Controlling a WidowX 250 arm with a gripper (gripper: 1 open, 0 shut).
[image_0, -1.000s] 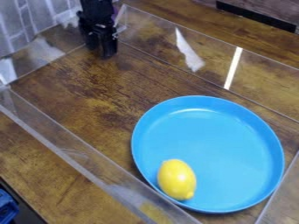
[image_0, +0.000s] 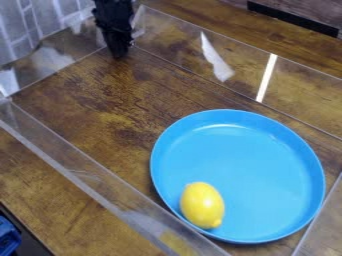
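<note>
The dark gripper (image_0: 116, 45) is at the top left, in the back corner of a wooden tray with clear walls. It looks shut, with nothing visible between its fingers, though it is small and dark. A blue plate (image_0: 254, 160) lies at the front right, and a yellow lemon-like object (image_0: 202, 204) rests on the plate's lower left part.
Clear walls (image_0: 100, 187) border the wooden floor (image_0: 94, 115), whose middle and left are bare. A blue object (image_0: 8, 240) is partly visible outside at the bottom left.
The gripper has shifted very slightly in the back left corner. The plate and yellow object have not moved.
</note>
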